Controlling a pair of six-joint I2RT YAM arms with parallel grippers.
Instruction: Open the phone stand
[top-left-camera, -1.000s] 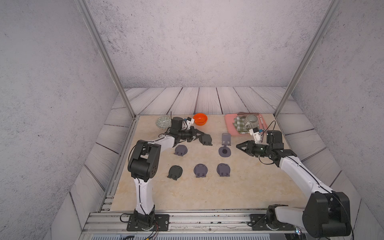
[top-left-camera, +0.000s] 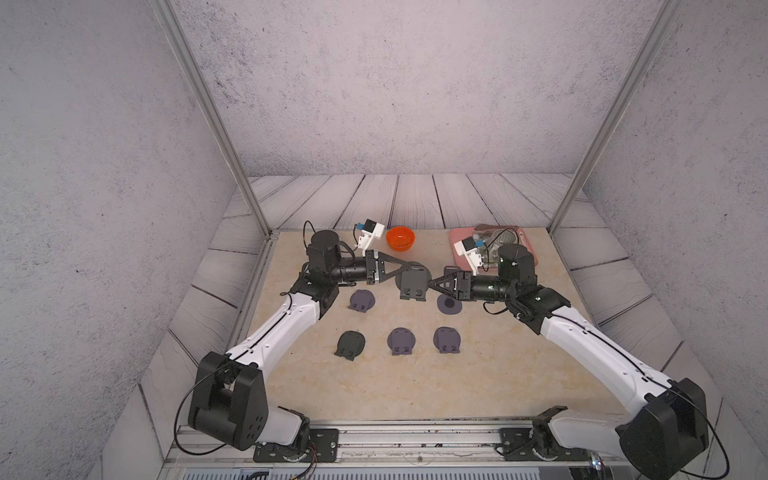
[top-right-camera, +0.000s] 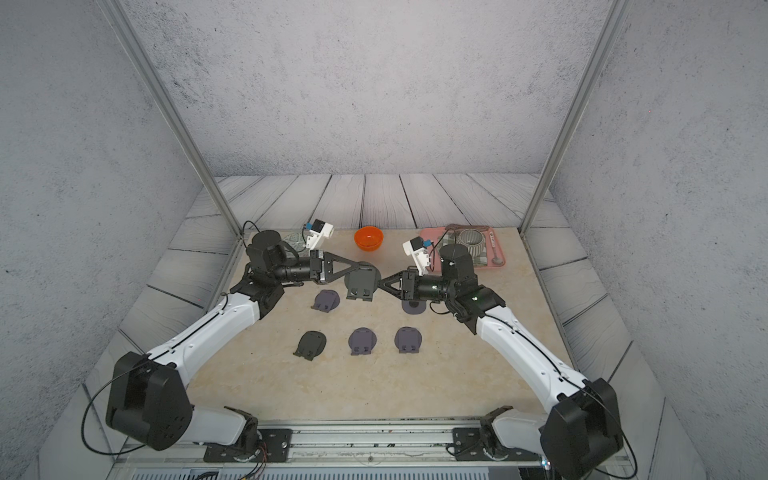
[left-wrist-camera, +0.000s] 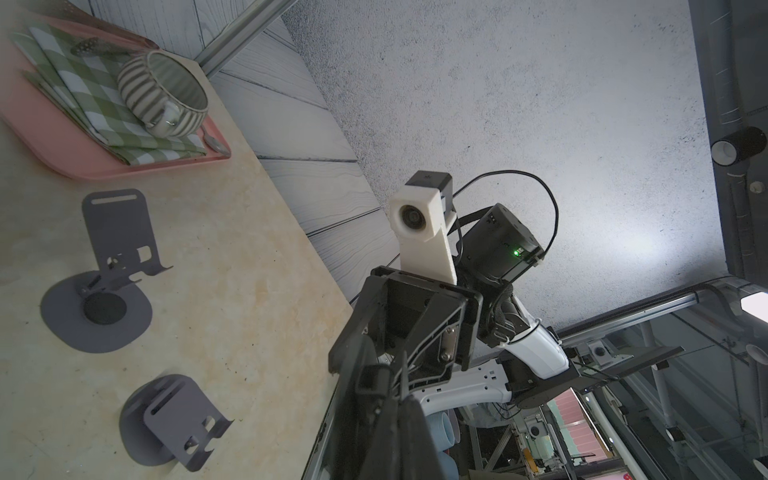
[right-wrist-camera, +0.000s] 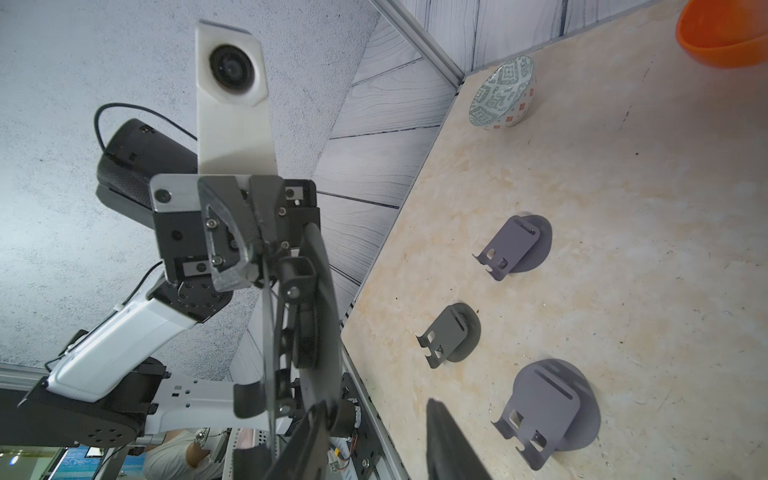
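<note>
A dark grey folded phone stand (top-left-camera: 413, 281) hangs above the table between my arms. My left gripper (top-left-camera: 405, 267) is shut on the thin rim of its round base. The right wrist view shows that stand (right-wrist-camera: 323, 336) nearly edge-on, its hooked plate lying close along the base. My right gripper stands open beside the stand's lower edge; whether a finger touches it I cannot tell. In the left wrist view the left fingertips are dark and blurred at the bottom, partly hiding the stand.
Several folded stands lie on the table, such as a purple one (top-left-camera: 401, 341) and a black one (top-left-camera: 350, 345). An opened purple stand (left-wrist-camera: 121, 232) sits near the pink tray (left-wrist-camera: 72, 164). An orange bowl (top-left-camera: 401, 237) is at the back. The front table area is clear.
My left gripper has lifted the dark stand off the table and turned it toward the front. The right gripper has moved left, from the table's right side up to the stand.
</note>
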